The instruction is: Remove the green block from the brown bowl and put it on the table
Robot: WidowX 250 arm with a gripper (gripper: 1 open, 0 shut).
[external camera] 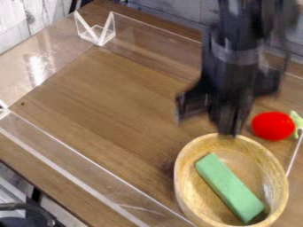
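Observation:
The green block (pixel 229 187) lies in the brown bowl (pixel 183 177) at the lower right, slanting across its inside. Above and behind the bowl is my black gripper (pixel 217 117), badly blurred. Its lower parts are clear of the block, and nothing green shows up among them. The blur hides how far apart the fingers stand.
A red round object (pixel 272 126) sits just behind the bowl at the right, with a pale green thing (pixel 296 121) beside it. Wide bare wooden table (pixel 112 106) stretches left of the bowl. Clear low walls edge the table, and a clear V-shaped piece (pixel 96 30) stands at the far left corner.

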